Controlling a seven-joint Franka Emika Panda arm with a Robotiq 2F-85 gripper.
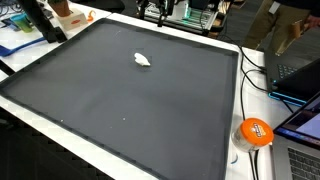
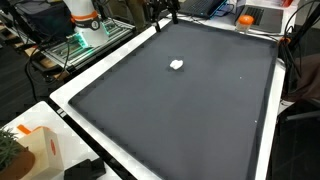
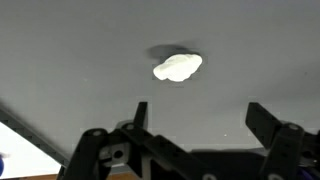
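A small white piece, uneven in outline and perhaps crumpled paper or cloth, lies alone on the dark grey board. The same white piece shows toward the board's far side in exterior view 1, and the white piece is in the upper middle of exterior view 2. My gripper is open, its two fingers wide apart with nothing between them. In the wrist view the piece appears ahead of the fingertips, not between them. Exterior view 2 has the gripper at the top, apart from the piece.
Bare space surrounds the piece on the grey board. An orange-topped round container stands beside the board, near a laptop. Boxes and other items crowd the far left corner.
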